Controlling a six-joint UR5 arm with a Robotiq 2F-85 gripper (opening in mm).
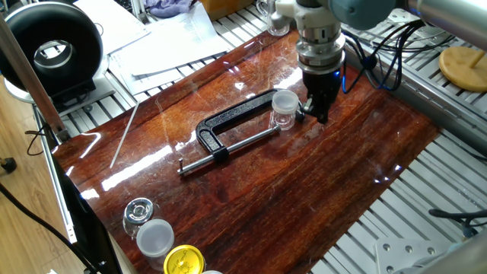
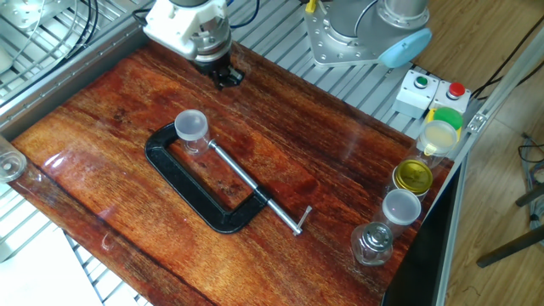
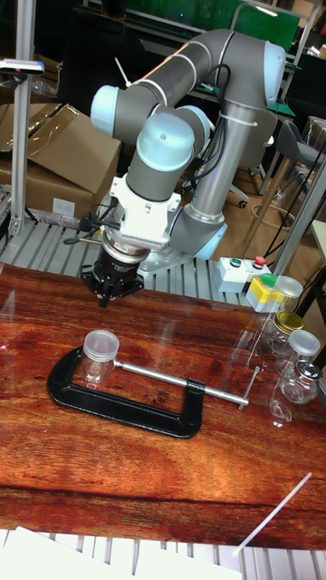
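Note:
A black C-clamp (image 2: pixel 189 190) with a silver screw (image 2: pixel 239 170) lies flat on the glossy reddish-brown tabletop. Between the end of its frame and the screw tip stands an upright clear jar with a frosted lid (image 2: pixel 192 125); whether the clamp touches the jar cannot be made out. My black gripper (image 2: pixel 227 81) hangs pointing down above the table, on the robot-base side of the jar and apart from it. In exterior view 1 the gripper (image 1: pixel 316 113) appears just right of the jar (image 1: pixel 284 114). Its fingers are dark and small, so their opening is unclear; no object shows in them.
Several lidded jars, one with a yellow lid (image 2: pixel 414 176), line the table edge away from the clamp. Near them are control boxes with buttons (image 2: pixel 432 93). Another clear vessel (image 2: pixel 10 164) is at the opposite edge. Much of the tabletop is bare.

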